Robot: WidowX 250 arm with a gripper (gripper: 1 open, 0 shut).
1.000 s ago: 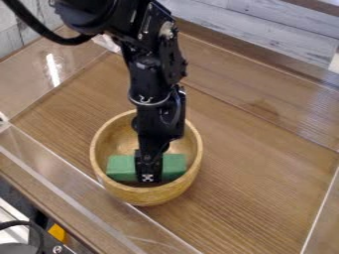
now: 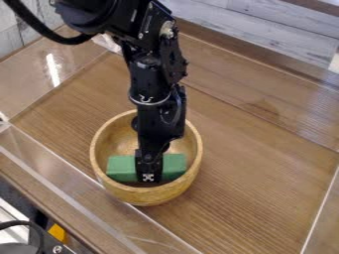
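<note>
A light wooden bowl (image 2: pixel 106 144) sits on the wooden table, holding a green block (image 2: pixel 122 169). My black gripper (image 2: pixel 150 171) reaches down into the bowl from above, its fingers at the block's middle, shut on it. The gripper hides the middle of the block, so the exact contact is hard to see.
The wooden table (image 2: pixel 259 159) is clear to the right and behind the bowl. Clear edging runs along the left and front edge. A small yellow object (image 2: pixel 57 232) and a dark cable are at the lower left, beyond the edge.
The arm has shifted very slightly over the last second; the bowl and block look in the same place.
</note>
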